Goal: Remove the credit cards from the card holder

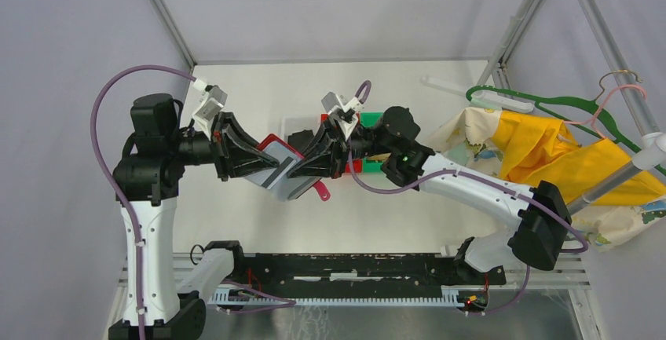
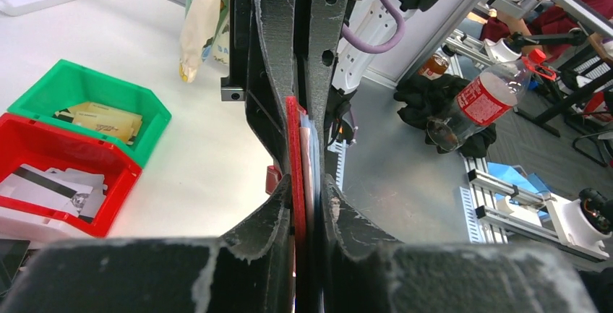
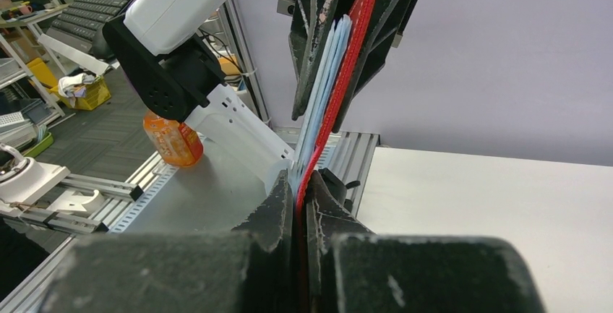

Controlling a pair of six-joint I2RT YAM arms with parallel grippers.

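Observation:
A red-edged card holder [image 1: 287, 150] with grey-blue sleeves hangs above the white table between both arms. A dark stripe, like that of a card, crosses its face. From the left, my left gripper is shut on the holder, which stands edge-on there as a red cover and thin layers. Opposite, my right gripper is shut on another part of it, with the red cover [image 3: 340, 85] and pale sleeves [image 3: 323, 89] rising from its fingers. How many cards sit inside, and whether a finger pinches one card alone, cannot be told.
A green bin [image 2: 155, 114] with yellowish cards and a red bin [image 2: 119, 201] with pale cards stand side by side in the middle of the table. Yellow cloth and a green hanger [image 1: 569, 102] lie at the right. The table's front stretch [image 1: 377, 226] is bare.

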